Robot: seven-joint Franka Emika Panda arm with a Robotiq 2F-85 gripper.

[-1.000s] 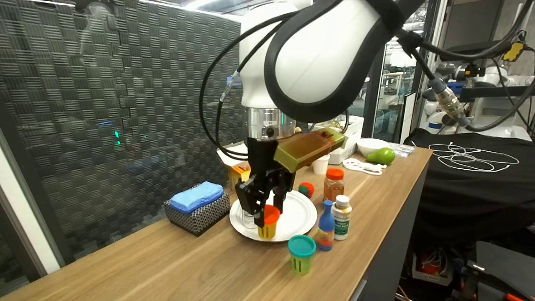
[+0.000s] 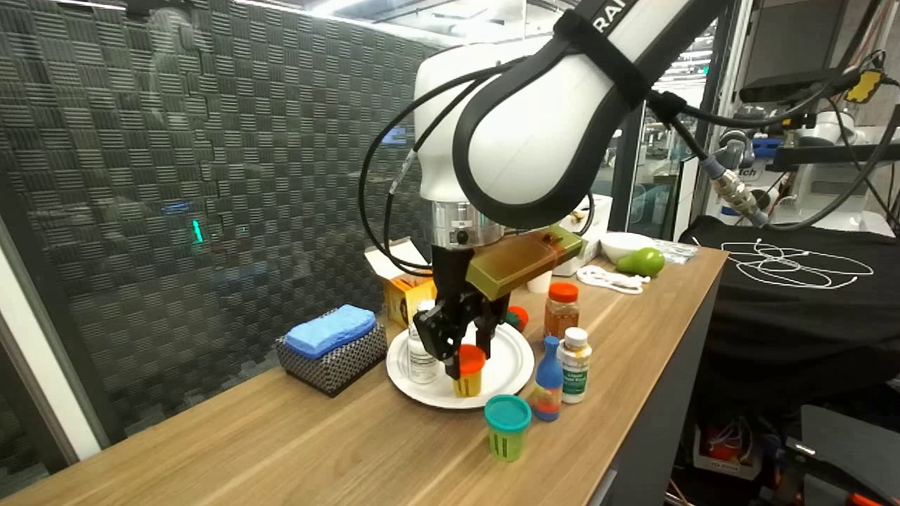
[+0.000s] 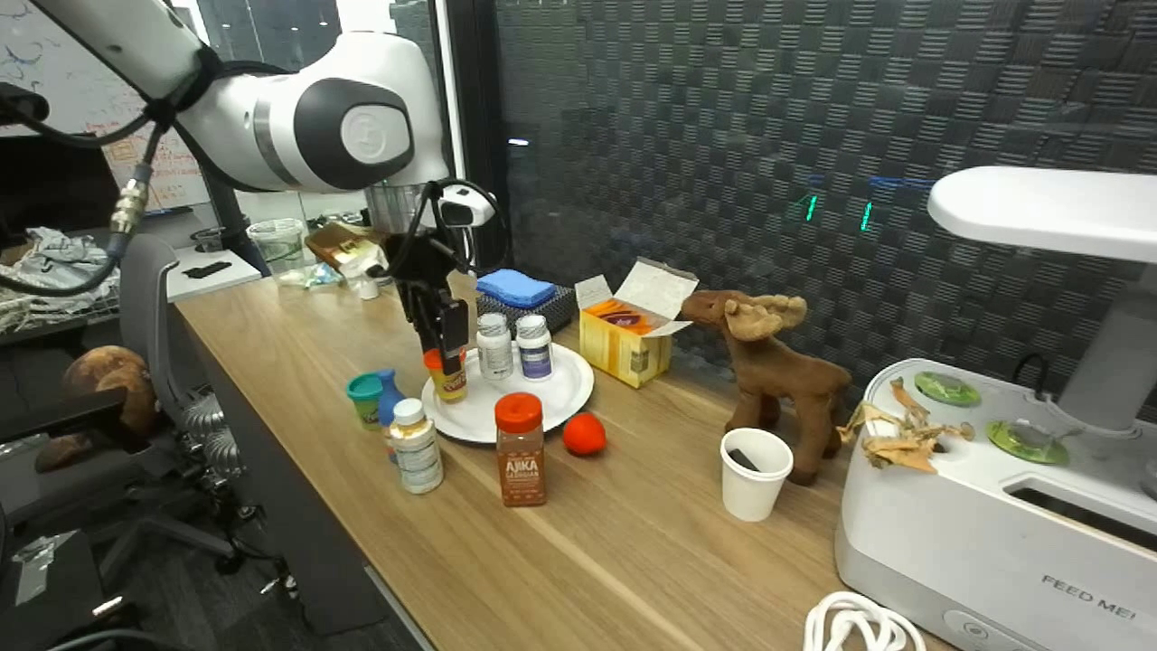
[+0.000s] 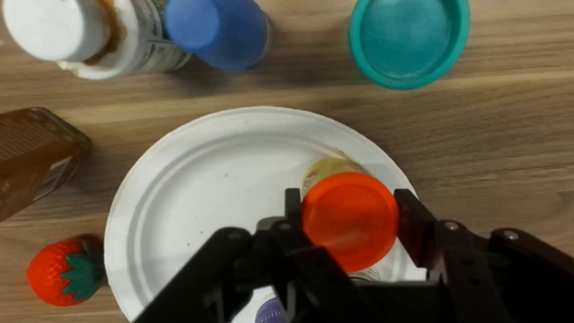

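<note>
An orange-lidded yellow tub (image 2: pixel 468 381) is over the front part of the white plate (image 2: pixel 510 371), with my gripper shut on its lid, one finger on each side. In the wrist view the orange lid (image 4: pixel 350 220) fills the space between the fingertips, and the tub's body leans away beneath it. Whether its base touches the plate I cannot tell. Two white pill bottles (image 3: pixel 495 347) stand on the plate behind the tub. A teal-lidded green tub (image 2: pixel 507 429) sits on the table in front of the plate.
Close to the plate stand a blue bottle (image 2: pixel 549 384), a white-capped bottle (image 2: pixel 575 368), a red-lidded spice jar (image 3: pixel 521 450) and a toy strawberry (image 4: pixel 64 273). A black box with a blue sponge (image 2: pixel 330 332) is behind. The table's left part is clear.
The gripper and the orange-lidded tub have shifted slightly right in exterior view 1. More of one white pill bottle on the plate now shows. The other objects have stayed put.
</note>
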